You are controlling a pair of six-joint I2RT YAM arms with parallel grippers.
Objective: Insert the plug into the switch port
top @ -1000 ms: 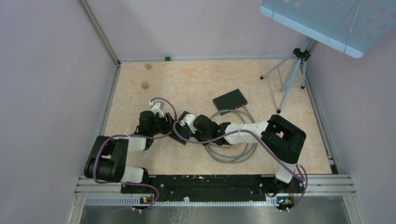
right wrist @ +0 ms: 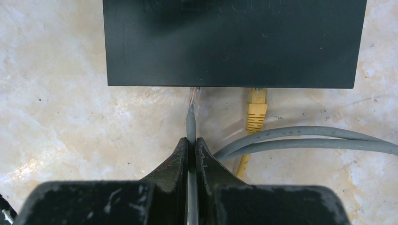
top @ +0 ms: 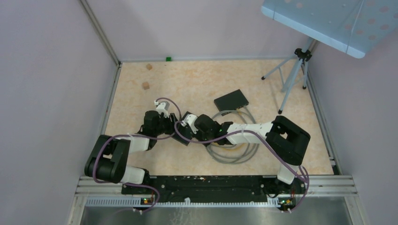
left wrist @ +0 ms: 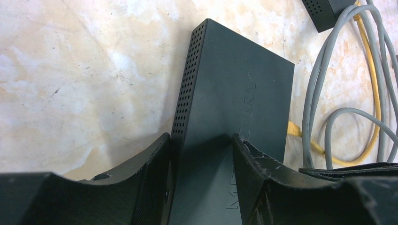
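Observation:
A black switch box (left wrist: 244, 103) lies under my left gripper, whose fingers are shut on its perforated long side. In the right wrist view, the switch (right wrist: 230, 47) has a grey cable with a clear plug (right wrist: 197, 96) at its near edge; how far the plug is seated is hidden. My right gripper is shut on that grey cable just behind the plug. A yellow plug (right wrist: 256, 115) sits in the same edge to the right.
A second black box (top: 231, 100) lies at the back right, with loops of grey and yellow cable (top: 234, 159) under and around the right arm. A tripod stand (top: 293, 75) is at the back right. The back left of the table is mostly clear.
Both arms have shifted very slightly to the right, and the black switch between them appears to have moved slightly with them.

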